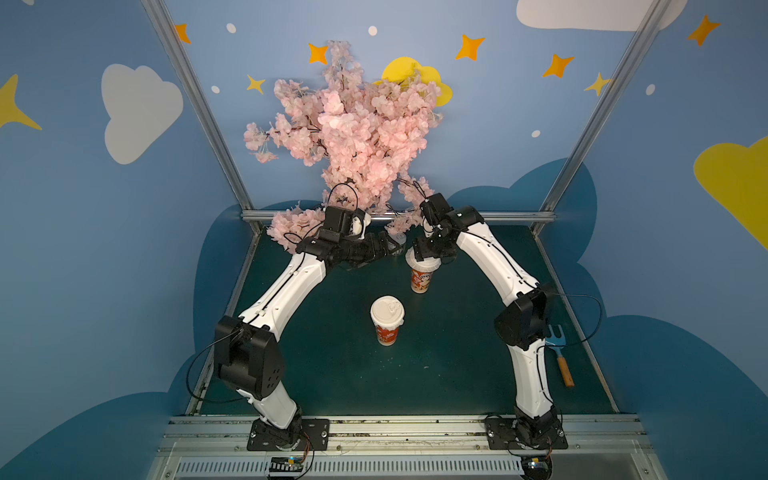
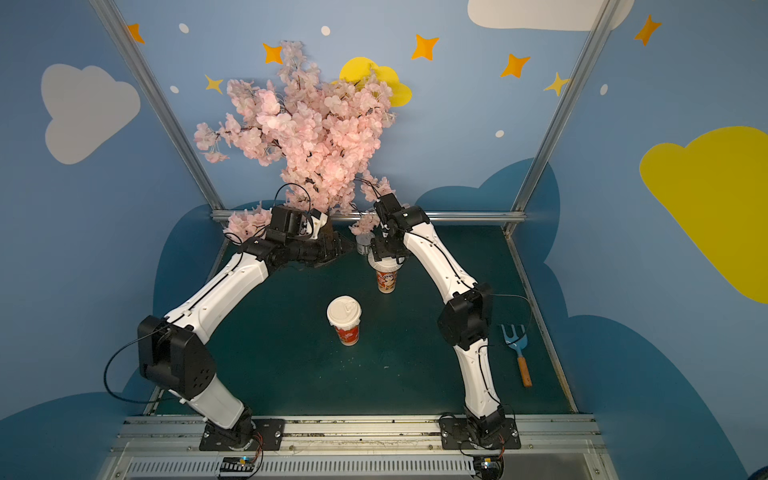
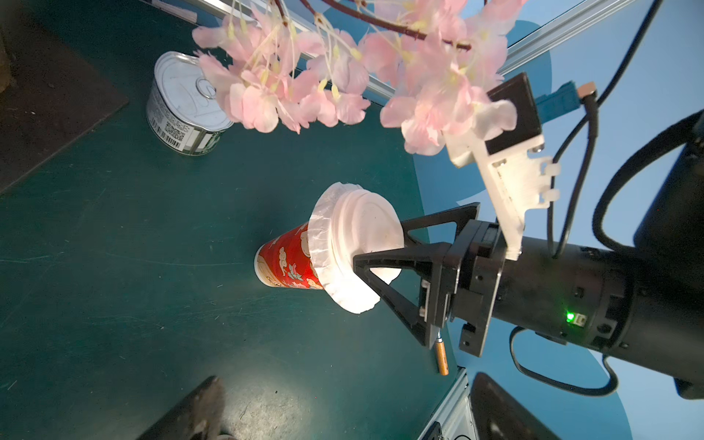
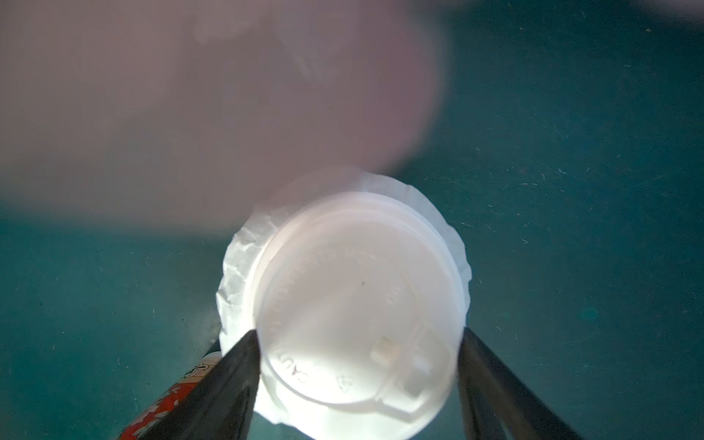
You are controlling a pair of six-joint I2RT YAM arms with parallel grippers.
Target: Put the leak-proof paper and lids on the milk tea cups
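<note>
Two milk tea cups stand upright on the dark green table. The far cup (image 1: 421, 280) has a white lid (image 4: 352, 322) with crumpled white paper (image 3: 333, 286) showing all round under its edge. My right gripper is at that lid, its fingers parted with the lid in view between the fingertips; whether they touch it I cannot tell. The near cup (image 1: 387, 328) also has a white lid, with a small white edge sticking out below it. Left of the far cup, my left gripper is open and empty.
Pink blossom (image 1: 360, 136) hangs at the back, close over both grippers and partly blocking the wrist views. A can (image 3: 187, 110) stands at the back beside a brown board (image 3: 58, 102). A blue fork (image 1: 560, 356) lies at right. The front table is clear.
</note>
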